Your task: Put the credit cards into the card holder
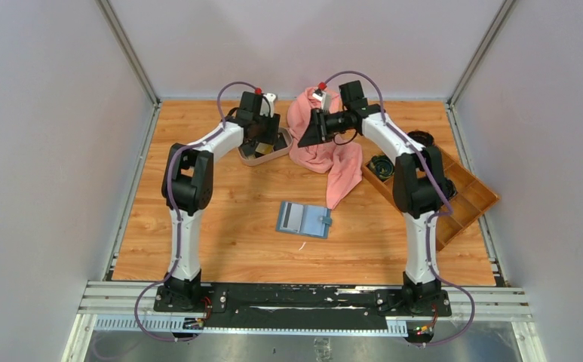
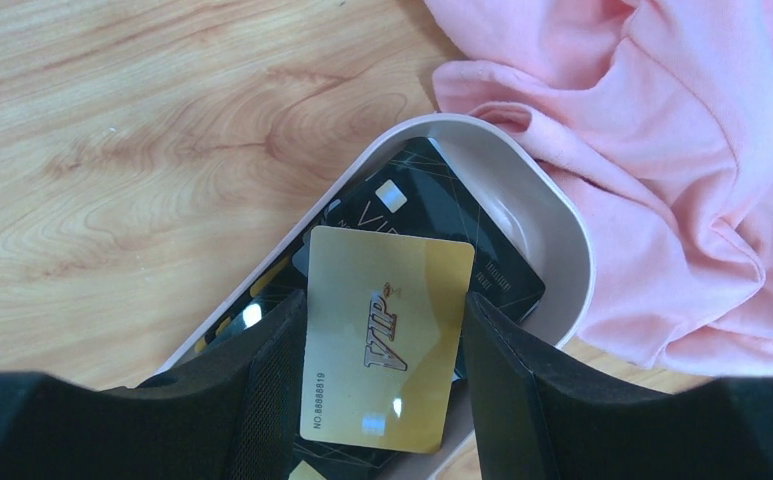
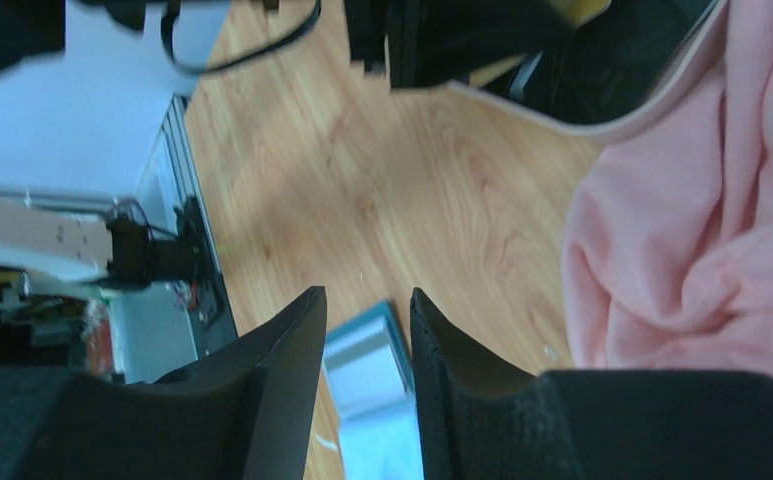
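Note:
In the left wrist view a gold VIP card (image 2: 387,335) is held between my left gripper's fingers over black cards (image 2: 432,200) in a grey tray (image 2: 562,270). My left gripper is part open over the tray, one finger against each long edge of the gold card. The blue card holder (image 1: 291,217) lies open on the table, front of centre, with a pale card-like panel in its left half. Near the tray, over the pink cloth, hangs my right gripper, part open and empty.
A crumpled pink cloth (image 1: 345,170) lies right beside the tray. At the right stands a brown compartment box (image 1: 461,188) holding dark coiled things. A small white strip (image 1: 302,246) lies in front of the holder. The left front table is clear.

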